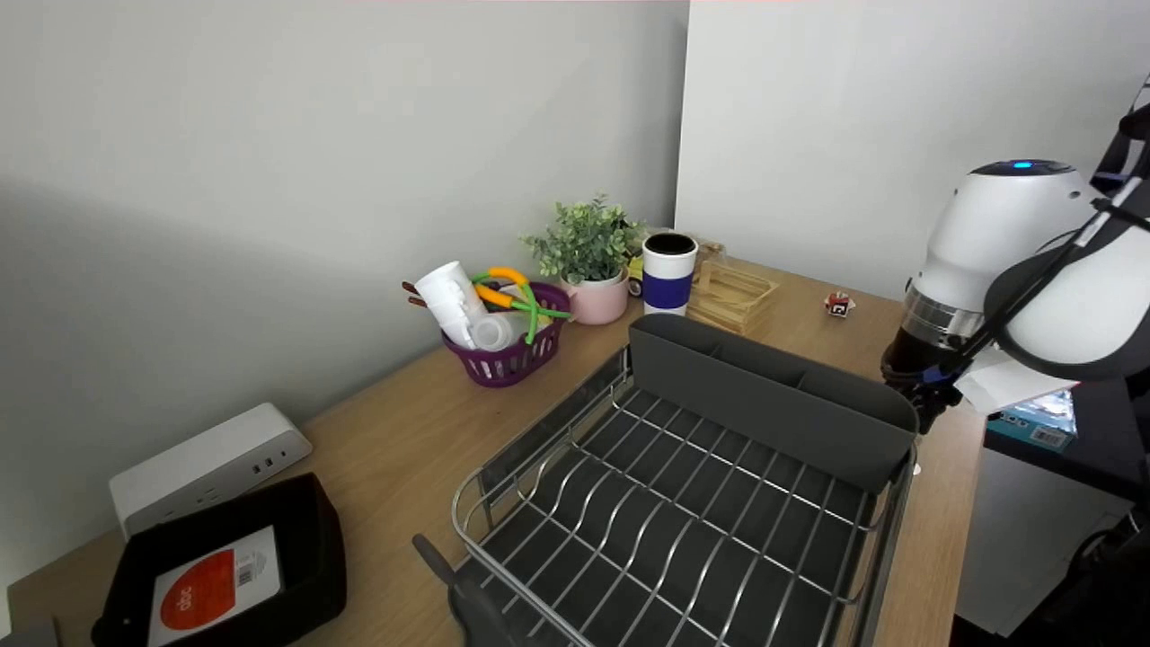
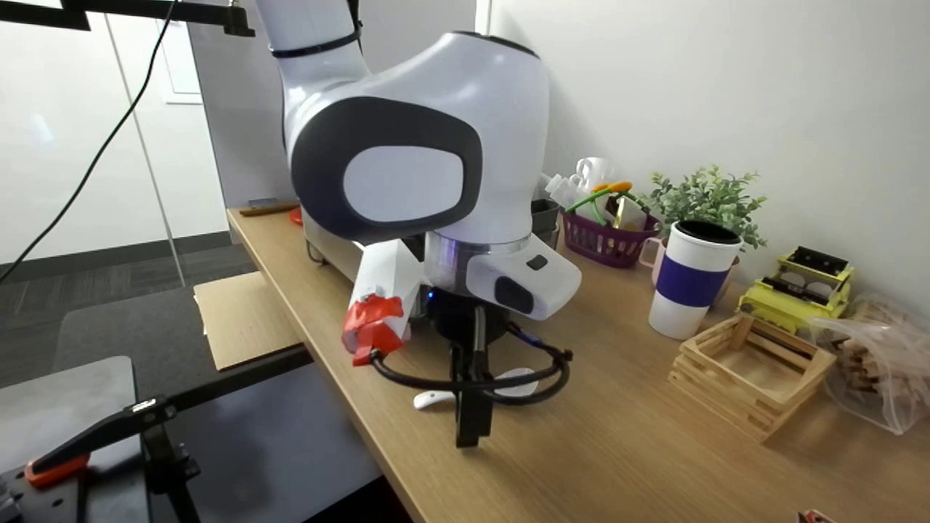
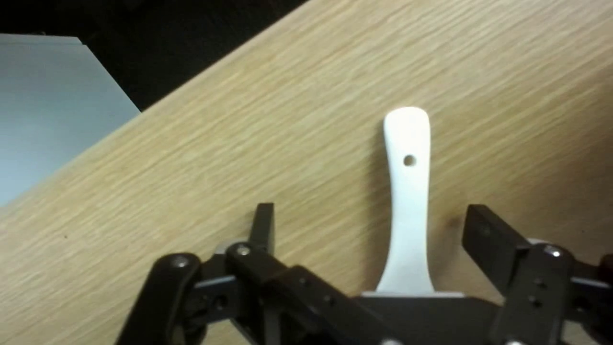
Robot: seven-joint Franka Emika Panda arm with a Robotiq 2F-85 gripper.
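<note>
A white spoon-like utensil (image 3: 409, 212) with a small hole near its handle's end lies on the wooden table. In the wrist view my gripper is open, its two black fingers well apart on either side of the handle and touching neither side. The lower part of the utensil is hidden behind the gripper. From the second exterior view, the gripper (image 2: 471, 440) hangs low over the table, and the utensil's white handle (image 2: 433, 399) shows just behind it. In the first exterior view the dish rack's grey holder hides the fingertips.
A grey dish rack (image 1: 771, 408) stands beside the arm. A wooden crate (image 2: 756, 370), a white cup with a purple band (image 2: 694, 277) and a purple basket (image 2: 601, 242) sit farther off. The table's edge (image 3: 224, 57) runs close by.
</note>
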